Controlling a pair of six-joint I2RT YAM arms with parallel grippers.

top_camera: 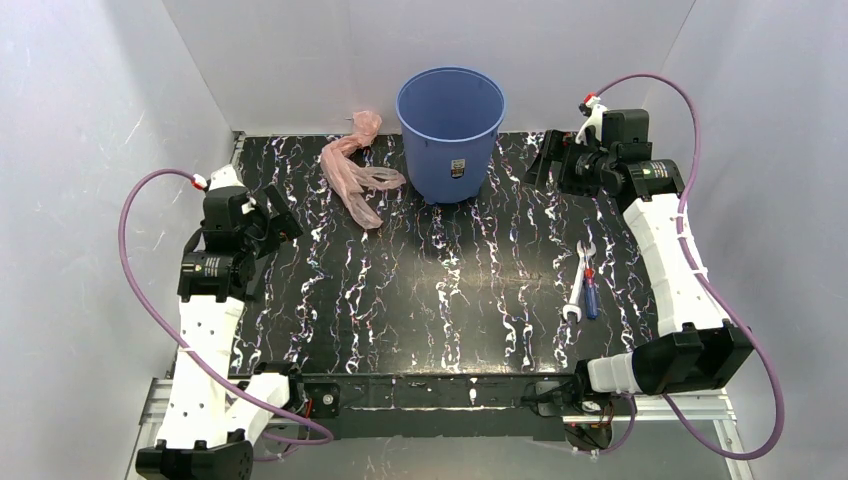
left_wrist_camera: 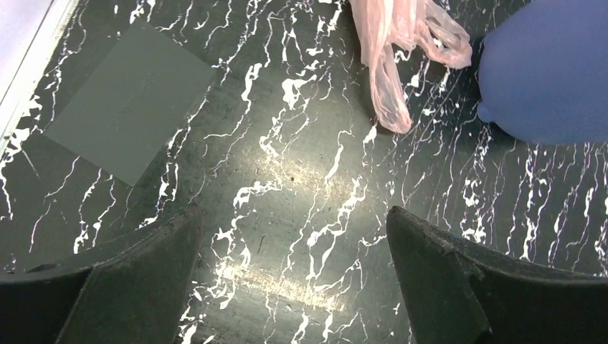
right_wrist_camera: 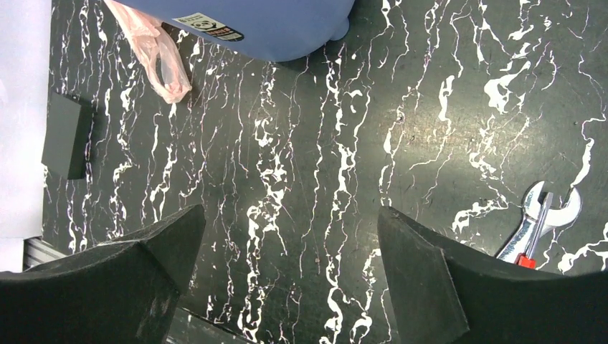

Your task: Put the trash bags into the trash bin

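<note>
A crumpled pink plastic bag (top_camera: 350, 170) lies on the black marble table left of the blue trash bin (top_camera: 450, 150), which stands at the back centre. The bag also shows at the top of the left wrist view (left_wrist_camera: 387, 79), beside the bin. My left gripper (top_camera: 280, 215) hovers at the left, front-left of the bag, open with bare table between its fingers. My right gripper (top_camera: 545, 160) is open and empty, to the right of the bin. Inside the bin, the bottom is hidden from these views.
A wrench (top_camera: 575, 285) and a screwdriver (top_camera: 590, 300) lie at the right front. A dark flat block (right_wrist_camera: 66, 136) sits at the left of the table. The middle and front of the table are otherwise clear; pale walls enclose the sides and back.
</note>
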